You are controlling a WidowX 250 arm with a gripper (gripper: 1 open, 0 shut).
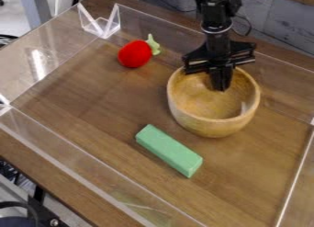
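My gripper (pixel 222 73) is at the back rim of a large tan bowl (pixel 203 116), its fingertips reaching just inside the bowl. It looks shut; whether anything thin is between the fingertips is hidden. A red tomato-like object (pixel 135 54) with a small green piece (pixel 152 41) behind it lies left of the arm. A green block (pixel 168 151) lies in front of the bowl, toward the lower middle.
The wooden table (pixel 86 107) is clear at left and at lower right. Clear walls edge the work area on the left and front, with a wooden ledge along the back right.
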